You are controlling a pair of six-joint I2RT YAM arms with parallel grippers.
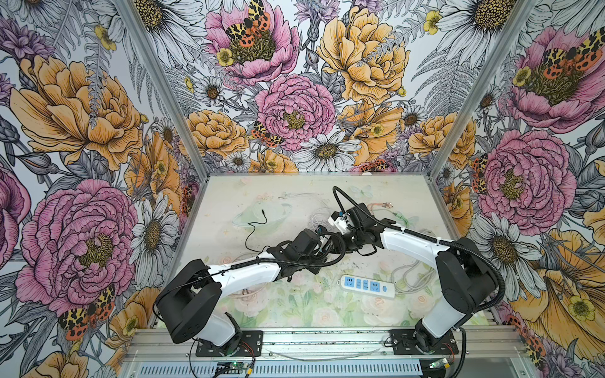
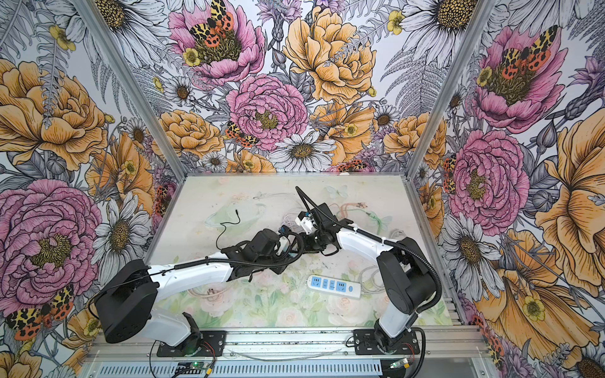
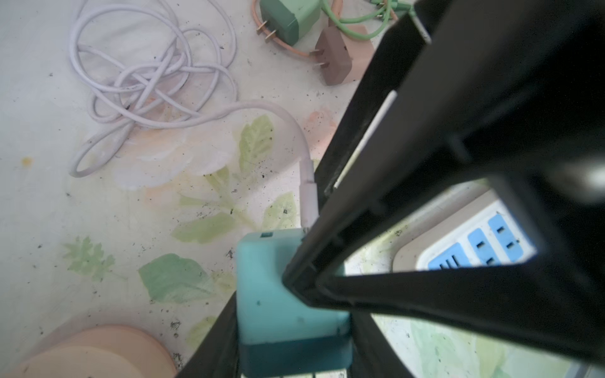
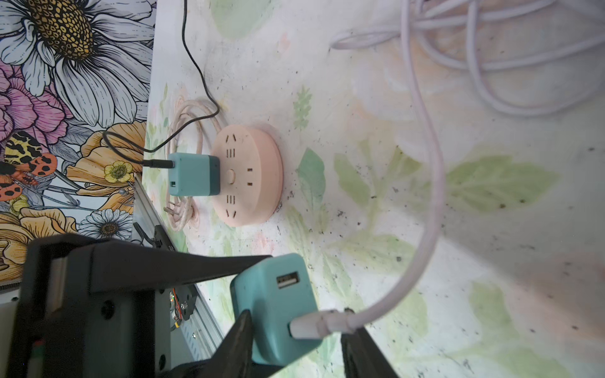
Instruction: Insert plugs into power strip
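In the left wrist view, my left gripper is shut on a teal charger plug [image 3: 283,283]. A white cable's connector [image 3: 308,204] runs down to the plug's end face. In the right wrist view this connector [image 4: 321,323] meets a port face of the teal plug [image 4: 271,302], beside a bare USB slot; how deep it sits cannot be seen. The fingers of my right gripper stand apart around the connector, touching neither side visibly. The white power strip [image 1: 367,285] with blue sockets lies on the table in front of the arms.
A pink round socket block [image 4: 249,173] carries another teal plug [image 4: 194,174] with a black cable [image 4: 201,72]. Green [image 3: 293,19] and brown [image 3: 334,55] plugs lie at the back, near the white cable's coils [image 3: 151,82]. The two grippers are very close together.
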